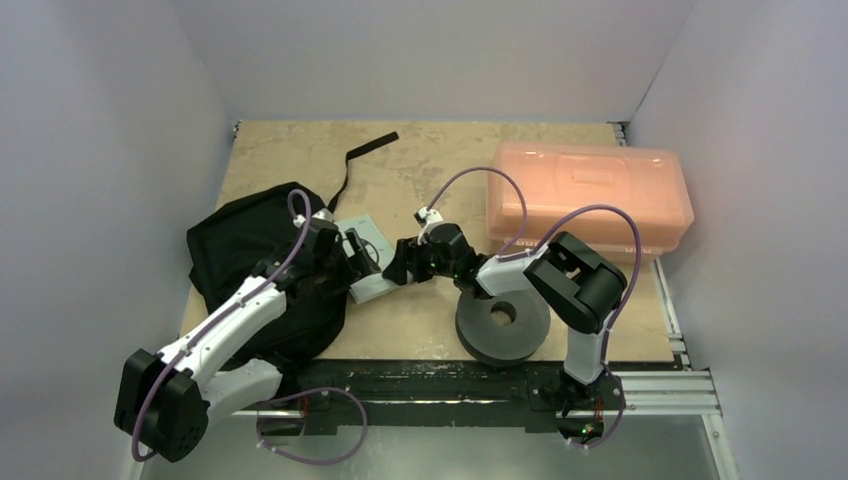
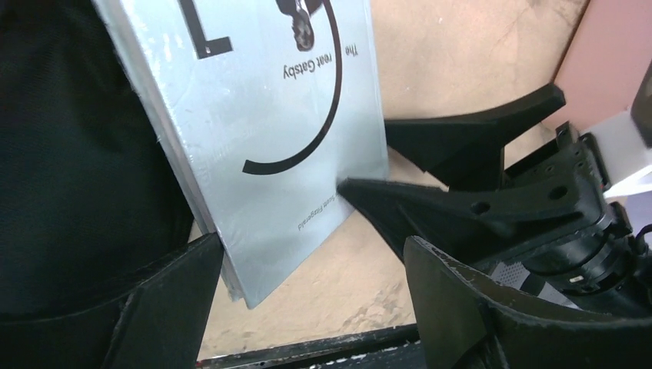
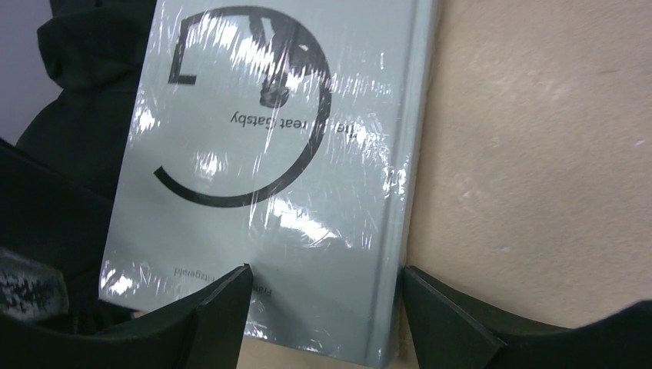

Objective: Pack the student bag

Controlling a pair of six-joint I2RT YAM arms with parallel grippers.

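Note:
The pale grey-blue book "The Great Gatsby" (image 1: 372, 290) lies tilted at the right edge of the black bag (image 1: 250, 240), its far part close against the cloth. My right gripper is shut on a near corner of the book, one finger over the cover and the other beyond the edge. Above the book's left side my left gripper (image 1: 366, 252) stands partly open. In the left wrist view its fingers (image 2: 165, 300) are spread, with the book's lower corner in view between them. The bag's opening cannot be made out.
An orange translucent box (image 1: 590, 195) takes up the back right. A dark grey ring-shaped object (image 1: 503, 330) lies at the front, under the right forearm. The bag's strap (image 1: 372, 146) stretches toward the back. The table's middle back is clear.

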